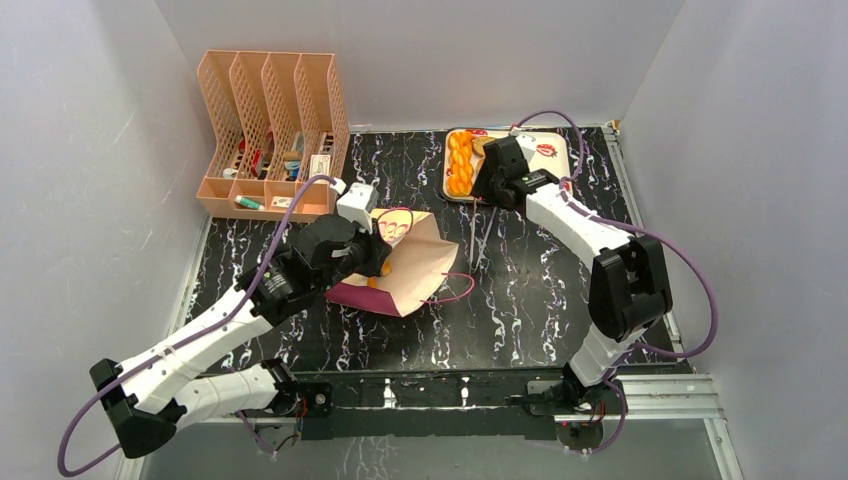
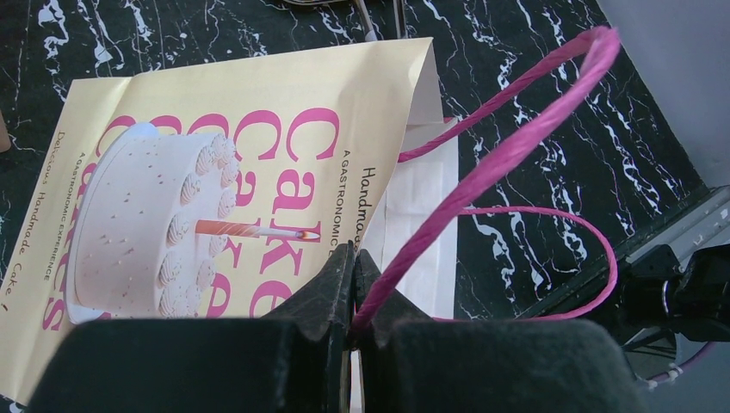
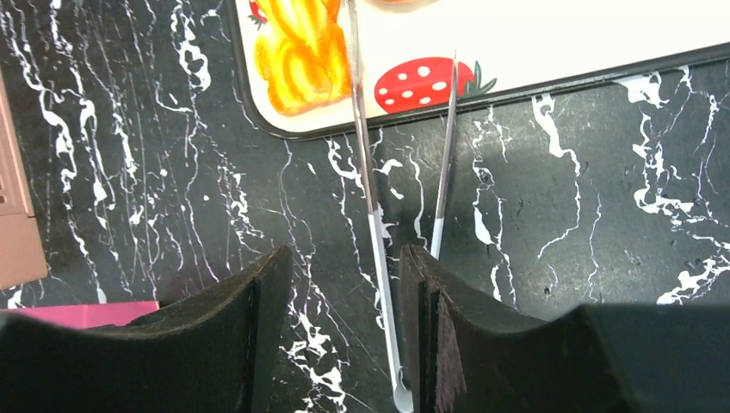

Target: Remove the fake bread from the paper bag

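The paper bag (image 1: 425, 262) lies tilted over with its mouth toward the right; orange bread (image 1: 386, 268) shows inside, partly hidden by the left arm. My left gripper is shut on the bag's pink cord handle (image 2: 482, 185), over the bag's printed side (image 2: 284, 95). Beside the tray's near edge, my right gripper is open. A pair of long metal tongs (image 3: 375, 232) shows beyond its fingers, one end hidden behind the right-hand finger. The tongs' spread arms reach over the tray's edge.
On the tray (image 1: 556, 140) at the back lie braided orange bread (image 1: 460, 165) and a browner piece (image 1: 482, 146), partly behind the right gripper. A peach-coloured rack (image 1: 270, 120) stands at the back left. Between bag and right arm, the front table is clear.
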